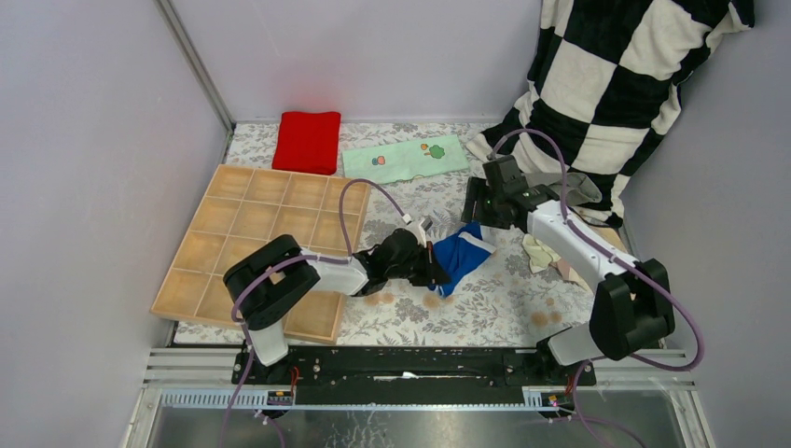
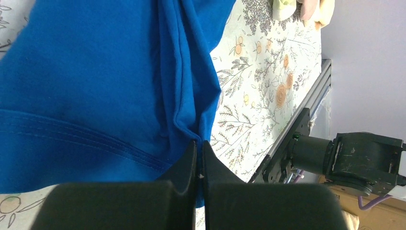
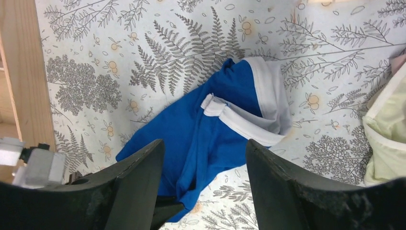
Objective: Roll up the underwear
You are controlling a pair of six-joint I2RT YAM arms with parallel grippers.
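The blue underwear (image 1: 459, 255) lies on the patterned mat, one side folded over. Its white waistband (image 3: 246, 122) shows bent back on itself in the right wrist view. At the near-left end of the cloth, my left gripper (image 1: 438, 276) is shut, and folds of blue fabric (image 2: 179, 91) converge at its fingertips (image 2: 191, 158). My right gripper stands open above the waistband end, nothing between its fingers. In the top view, that gripper is just beyond the far end of the cloth.
A wooden compartment box (image 1: 215, 243) stands at left, partly under my left arm. A folded red cloth (image 1: 308, 142) and a green cloth (image 1: 408, 160) lie at the back. Pale cloths (image 1: 541, 254) lie right, below a checkered blanket (image 1: 606, 84). The mat's near middle is clear.
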